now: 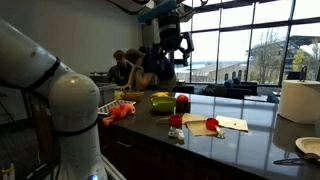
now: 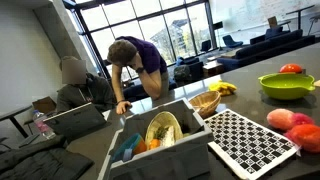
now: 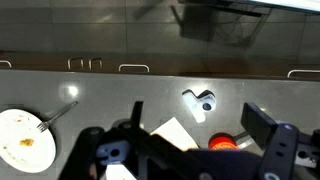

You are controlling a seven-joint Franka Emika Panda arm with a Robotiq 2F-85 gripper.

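My gripper stands open in the wrist view, pointing down, with nothing held between its fingers. Below it, on the grey counter, lies a small pale object with a dark round part [image 3: 205, 103]. A red round item [image 3: 222, 143] shows between the fingers' lower ends, partly covered by the right one. White paper [image 3: 176, 134] lies near the left finger. Exterior view 1 has the gripper [image 1: 185, 50] high above the counter, well clear of everything on it. No gripper shows in exterior view 2.
A white plate [image 3: 28, 140] with a fork lies at the wrist view's left. Drawers with handles [image 3: 134, 69] front the counter. A grey box [image 2: 165, 152] of items, a checkered tray [image 2: 250, 143] and a green bowl [image 2: 286, 88] stand there too. Two people are behind.
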